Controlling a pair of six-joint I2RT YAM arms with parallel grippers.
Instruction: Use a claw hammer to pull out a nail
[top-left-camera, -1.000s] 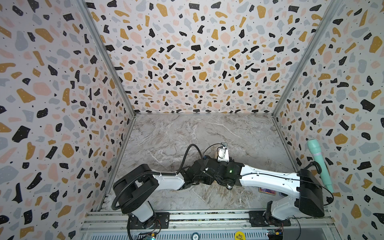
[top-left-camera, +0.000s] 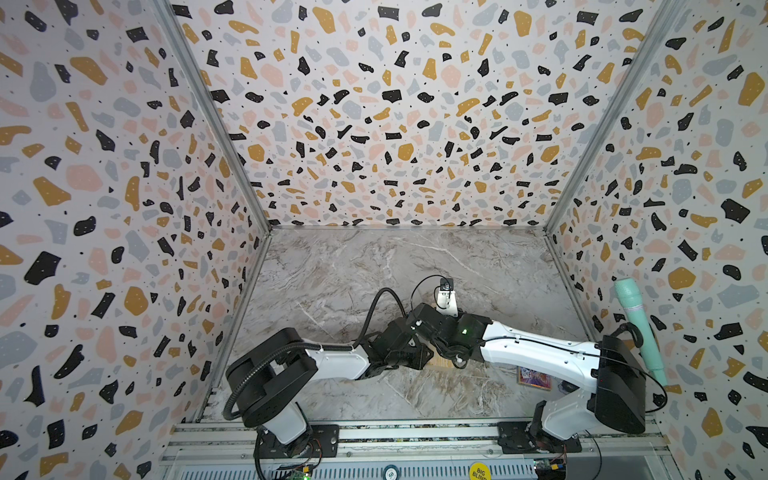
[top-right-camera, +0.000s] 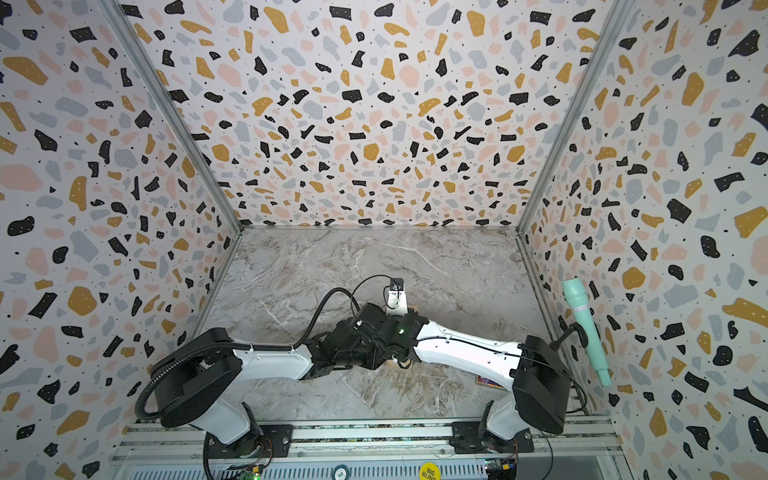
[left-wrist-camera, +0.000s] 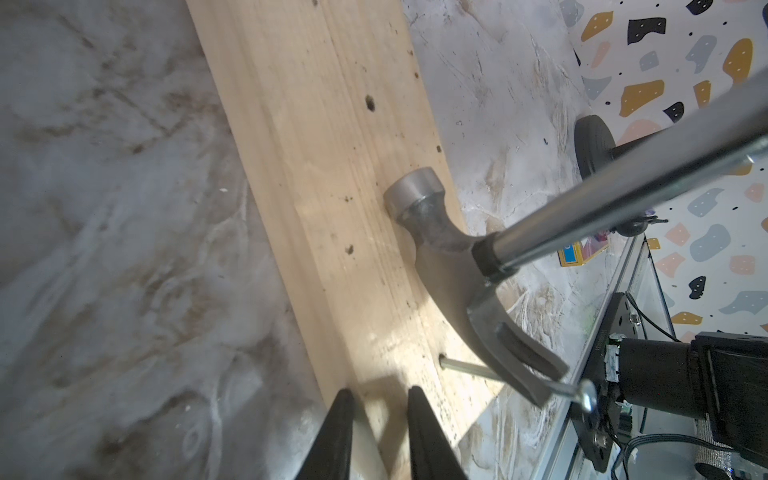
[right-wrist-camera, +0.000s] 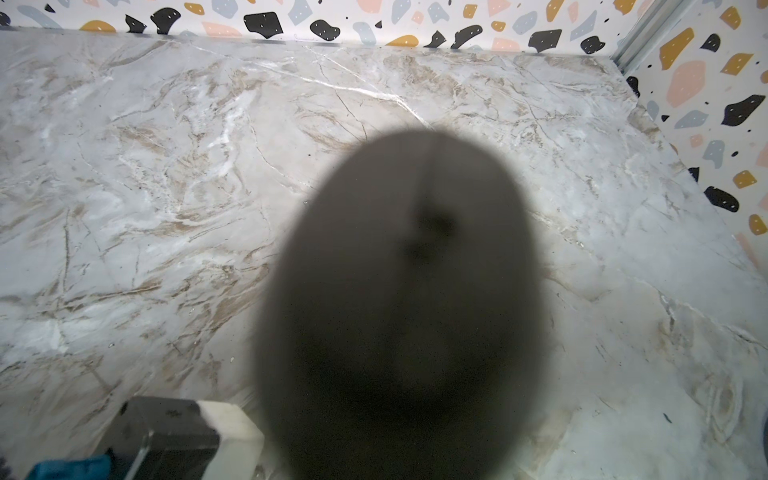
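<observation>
A pale wooden board (left-wrist-camera: 336, 184) fills the middle of the left wrist view, dotted with small holes. My left gripper is shut on the board's edge. The claw hammer's steel head (left-wrist-camera: 452, 256) lies over the board, its striking face and neck close to the wood. Its claw straddles the nail (left-wrist-camera: 472, 367), which slants out of the board with its head above the claw. From the hammer head, the handle (left-wrist-camera: 624, 180) rises to the upper right. A dark, blurred handle end (right-wrist-camera: 408, 304) blocks most of the right wrist view, hiding my right gripper's fingers; that gripper is shut on the hammer.
Both arms meet above the board and hide much of it from the top views. A small colourful box (top-left-camera: 534, 377) lies to the right. A mint-green cylinder (top-left-camera: 640, 328) is at the right wall. The marble table's (top-left-camera: 344, 264) back is clear.
My right wrist has turned and shifted slightly; its white part has moved toward the back of the table. More of the board shows below the wrist. The left arm looks unmoved.
</observation>
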